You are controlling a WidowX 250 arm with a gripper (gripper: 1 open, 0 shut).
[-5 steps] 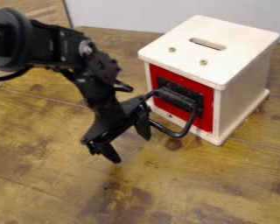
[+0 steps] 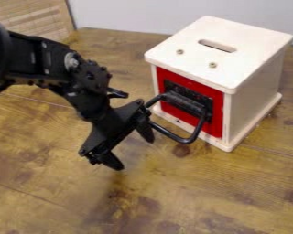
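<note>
A white wooden box (image 2: 253,96) with a slot on top stands at the upper right, its red front (image 2: 211,131) facing left. A black U-shaped handle (image 2: 186,137) juts out from that front toward the lower left. My black gripper (image 2: 127,149) points down just left of the handle, low over the floor, open, with nothing visible between its fingers. Its upper finger is close to the handle; whether they touch I cannot tell.
The wooden floor (image 2: 149,201) is clear in front and below. A light slatted wooden panel (image 2: 33,18) stands at the upper left, with a pale wall behind the box.
My arm and gripper have shifted slightly to the left over the last second. The box and handle look unchanged.
</note>
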